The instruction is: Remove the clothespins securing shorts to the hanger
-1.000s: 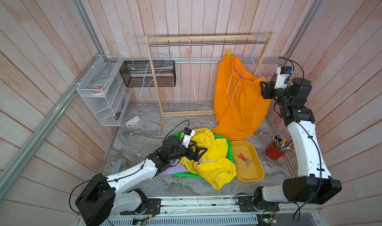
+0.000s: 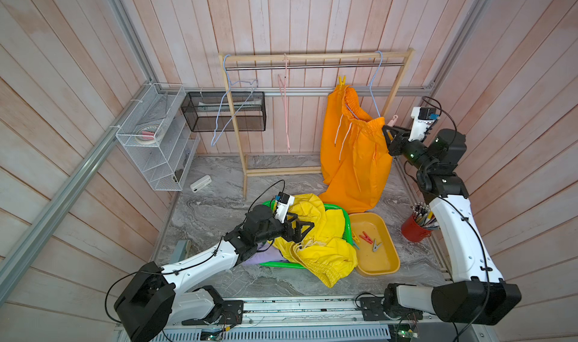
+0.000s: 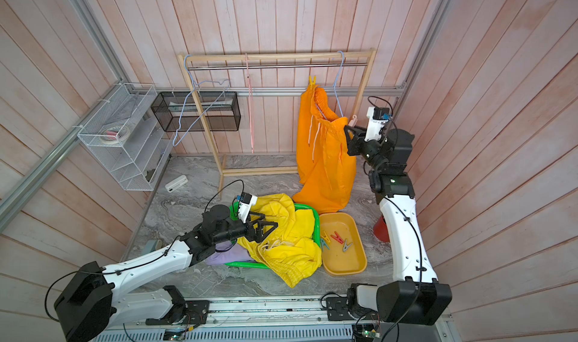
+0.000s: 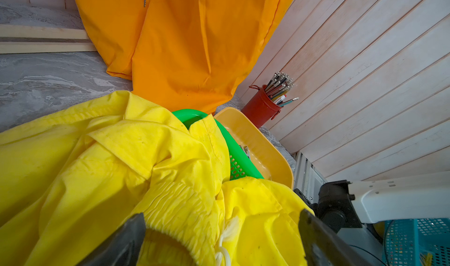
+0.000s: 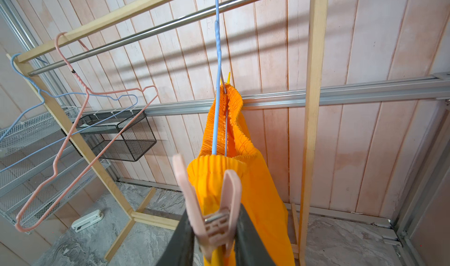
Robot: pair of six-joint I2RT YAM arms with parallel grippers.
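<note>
Orange shorts (image 2: 355, 155) hang from a blue hanger (image 2: 371, 89) at the right of the rack, a yellow clothespin (image 2: 341, 80) on their far end. At the near end my right gripper is shut on a pink clothespin (image 5: 218, 228), whose free ends are spread apart toward the orange waistband (image 5: 218, 165). Whether those ends touch the cloth I cannot tell. Over the yellow garment (image 2: 319, 221) in the green basket (image 2: 347, 224), my left gripper (image 2: 305, 231) stands open with nothing between its fingers.
A yellow tray (image 2: 394, 260) with several loose clothespins is right of the basket. To the right of it stands a red cup (image 2: 414, 229) of pens. The wooden rack (image 2: 237, 122) also carries a pink hanger (image 2: 286, 113) and another blue hanger (image 2: 219, 113).
My right gripper has shifted slightly left with the pink clothespin. The blue hanger and the near side of the orange shorts have swung left too. The left arm has stayed still.
</note>
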